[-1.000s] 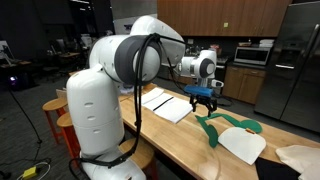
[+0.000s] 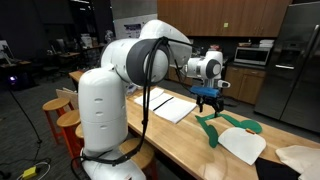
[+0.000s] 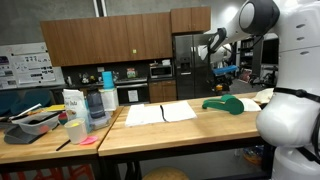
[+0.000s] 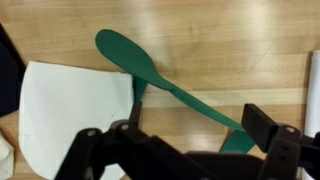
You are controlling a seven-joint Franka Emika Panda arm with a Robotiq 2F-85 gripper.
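My gripper hangs over the wooden table with its fingers (image 4: 262,124) spread wide apart, and nothing shows held between them. Below it, a dark green spoon (image 4: 150,68) lies slantwise, its rounded bowl toward the upper left and its thin handle running to the lower right. More green material (image 4: 238,142) shows under the handle's lower end. In exterior view 1 the gripper (image 2: 210,100) is above the table, beyond a green piece (image 2: 208,131). The green shape (image 3: 224,104) also shows in exterior view 2, below the arm.
A white rounded sheet (image 4: 70,115) lies beside the spoon. Black cloth (image 2: 275,170) and another pale piece (image 2: 298,157) lie at the right. White papers (image 2: 173,108) are farther left. Bare tabletop (image 2: 170,138) lies in front. Kitchen cabinets and appliances stand behind the table.
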